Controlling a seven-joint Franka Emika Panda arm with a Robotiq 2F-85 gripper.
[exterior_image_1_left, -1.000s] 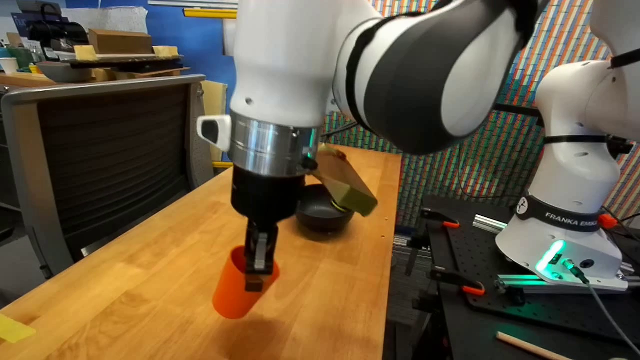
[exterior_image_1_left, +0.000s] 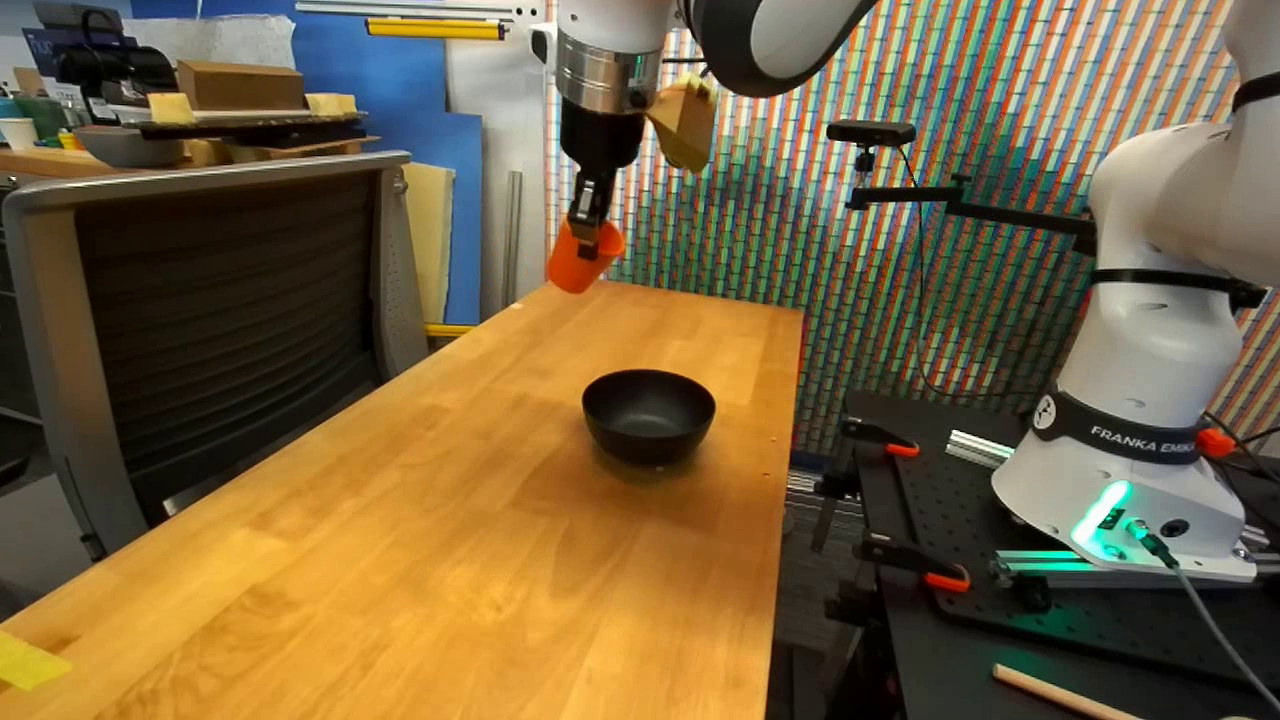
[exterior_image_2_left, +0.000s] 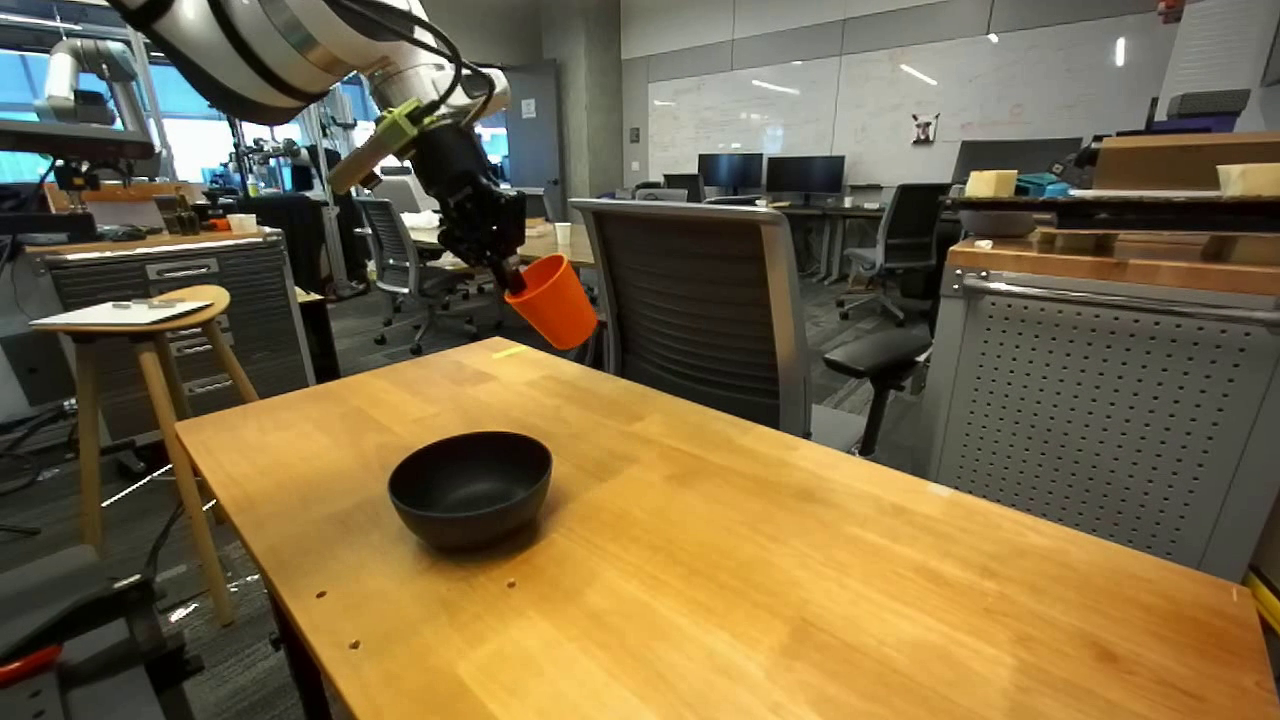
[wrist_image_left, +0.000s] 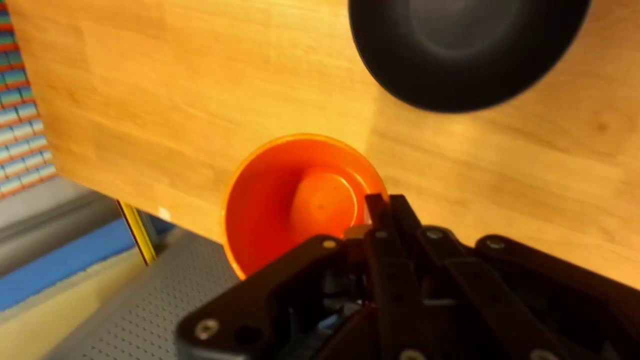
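An orange cup (exterior_image_1_left: 576, 266) hangs tilted in the air high above the middle of the table, and my gripper (exterior_image_1_left: 588, 234) is shut on its rim. From the second exterior view, the same cup (exterior_image_2_left: 558, 306) slants away beneath my gripper (exterior_image_2_left: 516, 278). Looking down in the wrist view, the cup (wrist_image_left: 258, 210) shows its open mouth with no contents visible, and one wall is pinched at the fingertips (wrist_image_left: 376, 207). On the table stands a black bowl (exterior_image_1_left: 648, 420), upright and apart from the cup. The bowl (exterior_image_2_left: 470, 490) also looks empty.
The wooden table (exterior_image_1_left: 480, 540) is clear around the bowl. A grey-framed office chair (exterior_image_1_left: 228, 312) stands against its long side. Behind the far end rises a striped panel (exterior_image_1_left: 732, 228). A wooden stool (exterior_image_2_left: 144, 324) stands beyond the table's end.
My gripper and the cup have moved from the near part of the table to about as far back as the bowl, and higher. The bowl, partly covered before, stands where it was.
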